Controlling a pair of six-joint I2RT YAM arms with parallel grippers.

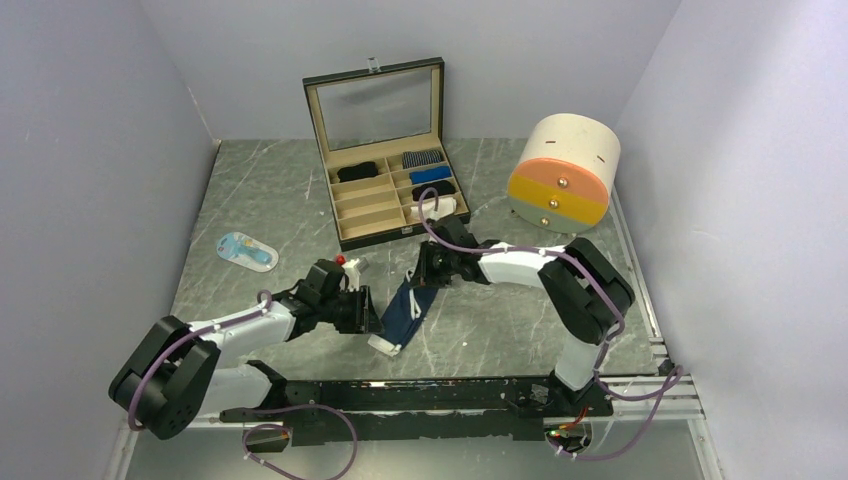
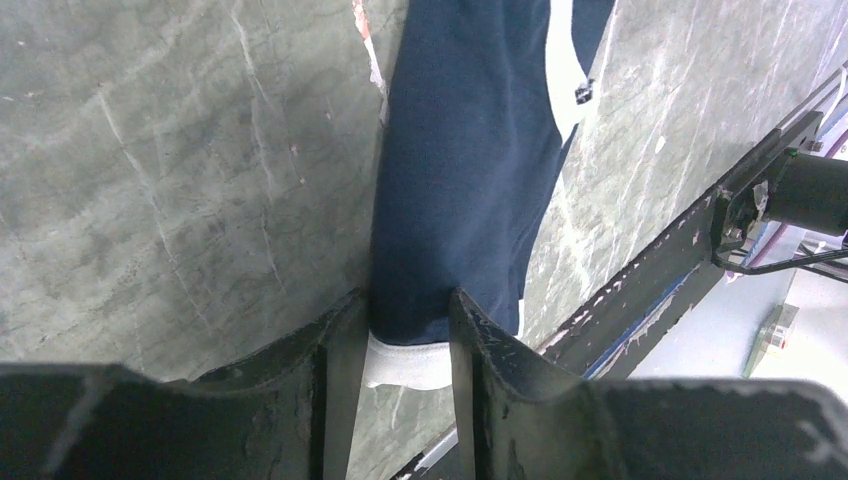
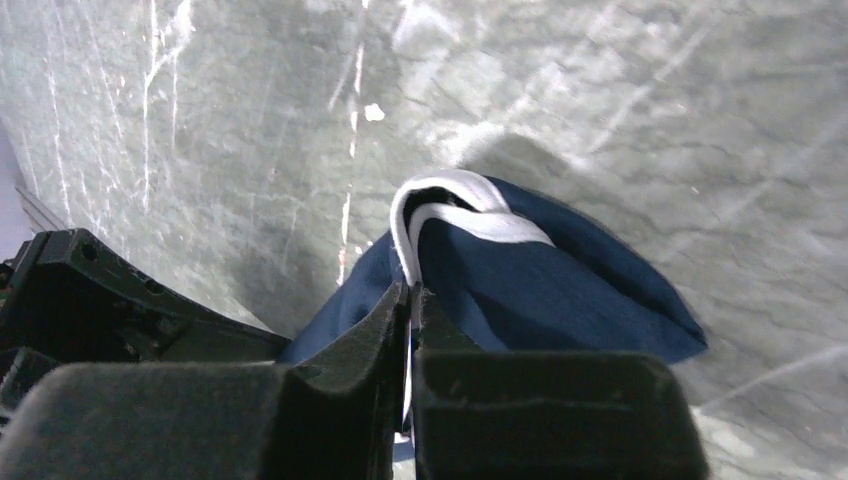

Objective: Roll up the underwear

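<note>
Navy underwear (image 1: 402, 318) with white trim lies as a folded strip on the grey table, its white waistband (image 2: 412, 367) at the front end. My left gripper is part open above that end; the waistband shows between its fingers, not clamped. At the far end my right gripper is shut on the underwear, and a white-trimmed edge (image 3: 404, 235) rises between its fingertips. A navy flap (image 3: 600, 290) spreads out to the right of the fingers in the right wrist view. In the top view, the right arm hides part of the far end.
Behind the grippers stands an open divided box (image 1: 366, 212) with several rolled garments inside. A drum-shaped drawer cabinet (image 1: 570, 175) is at the back right, and a blue packaged item (image 1: 247, 252) lies on the left. Table space right of the cloth is clear.
</note>
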